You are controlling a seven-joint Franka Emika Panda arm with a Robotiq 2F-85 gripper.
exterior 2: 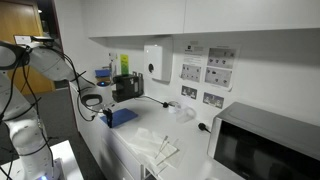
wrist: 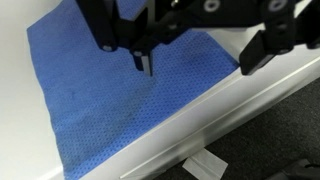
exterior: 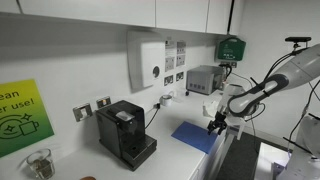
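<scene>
A blue mat [exterior: 195, 136] lies flat on the white counter near its front edge, and in the wrist view the mat [wrist: 110, 115] fills much of the picture. My gripper is open above the mat's edge, with one finger [wrist: 146, 62] over the blue surface and the other beside its corner. The blue mat's corner shows between the fingers. From the first exterior view the gripper [exterior: 216, 126] hangs at the mat's front right end. In the second exterior view the gripper [exterior 2: 108, 119] appears small and dark by the mat [exterior 2: 118, 117].
A black coffee machine [exterior: 126, 134] stands on the counter, with a glass jar [exterior: 41, 163] farther left. Toward the other end are a microwave [exterior 2: 265, 137] and crumpled white cloth or paper [exterior 2: 152, 147]. A small white piece [wrist: 205, 164] lies below the counter edge.
</scene>
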